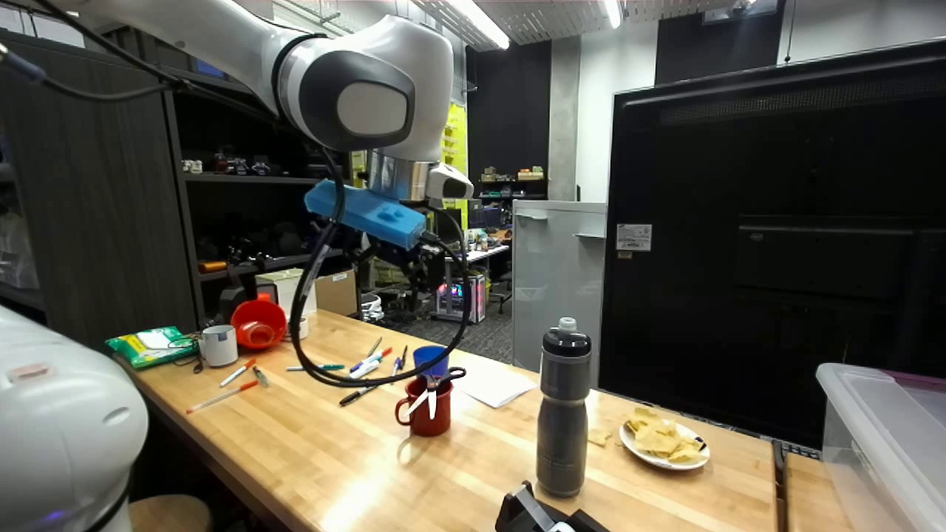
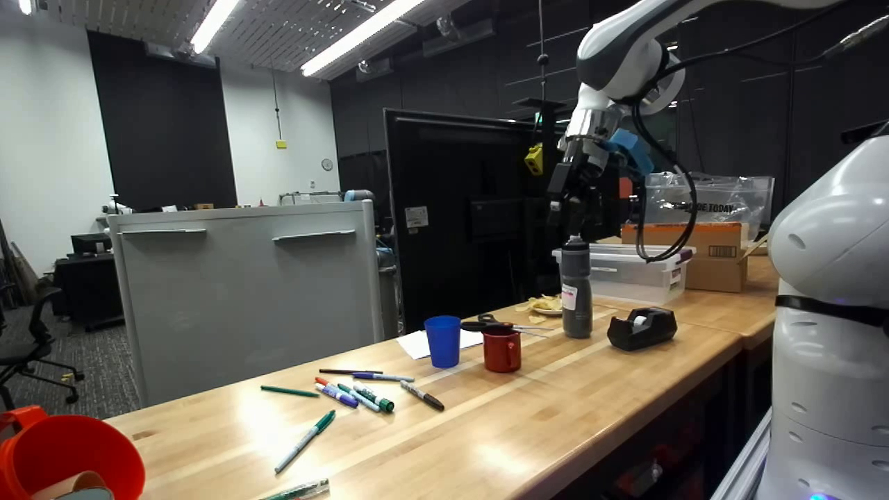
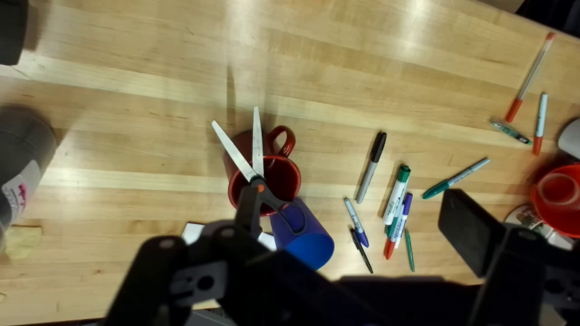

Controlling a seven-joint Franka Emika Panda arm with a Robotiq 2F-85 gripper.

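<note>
High above the table, my gripper stands open, its two dark fingers wide apart with nothing gripped. Below it in the wrist view is a red mug [image 3: 291, 176]; a pair of scissors [image 3: 258, 146] with spread blades lies across its rim. Touching or close beside the mug is a blue cup [image 3: 312, 247], partly covered by a finger in that view. Several markers and pens [image 3: 398, 195] lie loose on the table. In exterior view 2 the mug [image 2: 502, 353] and the blue cup [image 2: 443, 343] both stand upright.
A tall grey bottle [image 1: 564, 408] stands near a plate of chips [image 1: 661, 442]. A black tape dispenser [image 2: 642, 328] sits by the bottle. An orange-red container [image 1: 259, 323] and a white mug [image 1: 218, 344] are at the far end. The table's front strip is mostly clear.
</note>
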